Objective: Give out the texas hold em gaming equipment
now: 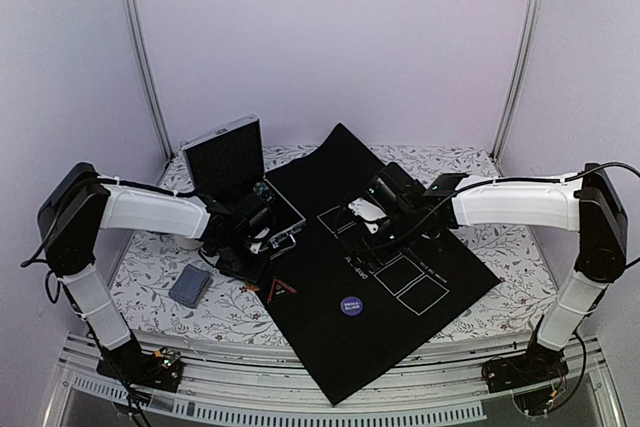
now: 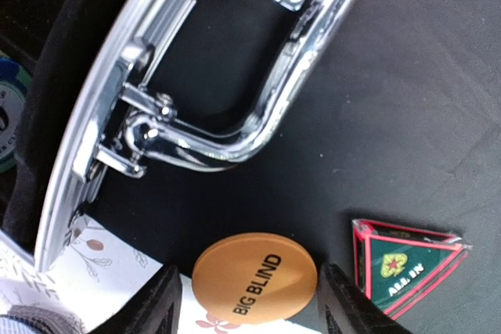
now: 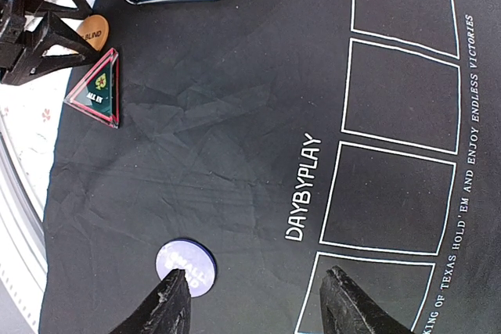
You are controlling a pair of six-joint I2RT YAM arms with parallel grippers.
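Observation:
An orange BIG BLIND button [image 2: 254, 275] lies at the mat's left edge, between the spread fingers of my left gripper, which is part open around it. The triangular ALL IN marker [image 2: 403, 267] sits just right of it. A pale purple SMALL BLIND button [image 1: 351, 305] lies lower on the black mat [image 1: 390, 337]. My right gripper is open above the mat, to the right of that button, with nothing seen between its fingers. The open chip case [image 1: 222, 152] stands at the back left, partly hidden by the left arm.
A blue-grey deck-like block [image 1: 190, 285] rests on the patterned table left of the mat. The case's metal handle [image 2: 266, 107] is just beyond the orange button. The mat's right part shows printed card boxes and is mostly clear.

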